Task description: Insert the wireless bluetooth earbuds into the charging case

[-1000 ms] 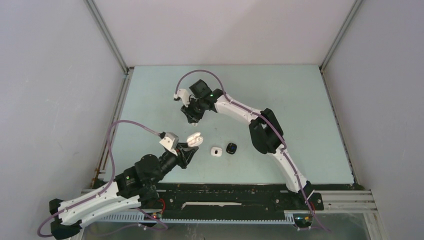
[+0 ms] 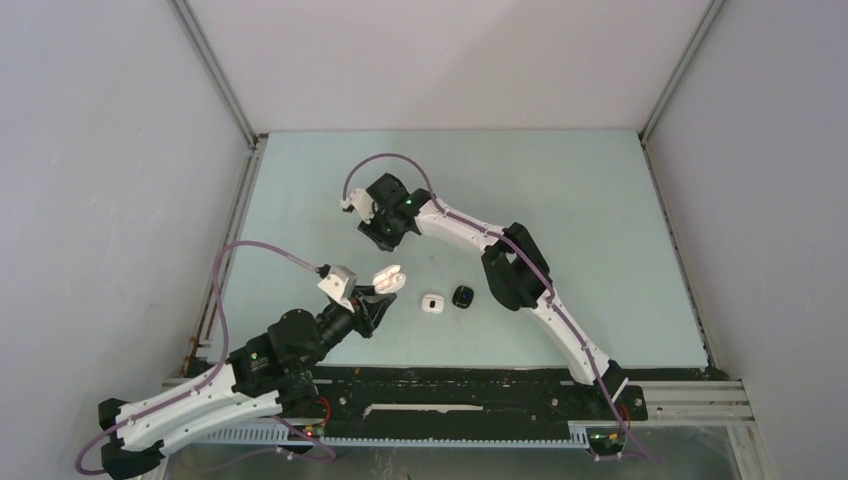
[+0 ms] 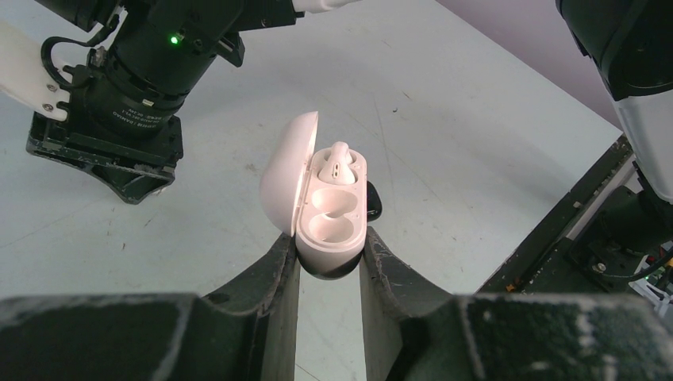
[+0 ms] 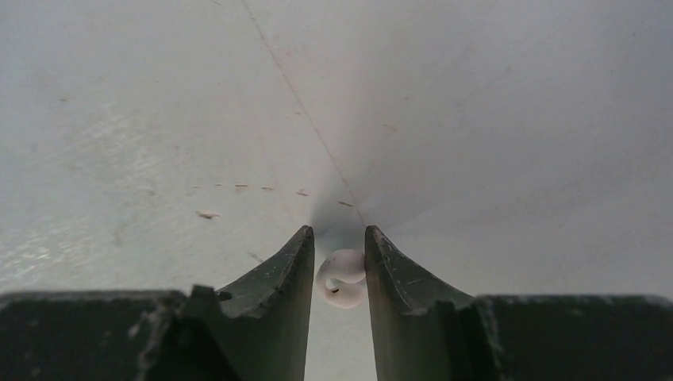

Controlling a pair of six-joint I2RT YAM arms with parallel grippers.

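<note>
The pale pink charging case [image 3: 327,210], lid raised, is held up by my left gripper, which is shut on its lower end. One earbud [image 3: 338,163] sits in the far end of the case; two round hollows nearer the fingers are empty. In the top view the same case [image 2: 389,280] hangs over the table's left part. Another pale earbud [image 4: 341,278] lies low between the fingers of my right gripper, down near the tabletop. Those fingers stand partly open, with little room either side of the earbud; I cannot tell whether they touch it.
A small white case [image 2: 432,303] and a small black case [image 2: 463,297] lie on the table right of the left gripper. The right arm [image 2: 470,228] reaches across the middle. Free table [image 2: 610,250] spreads to the right.
Over the last second my right gripper has moved slightly left and toward the near side, over the spot where the loose earbud showed. The left arm and case have not moved.
</note>
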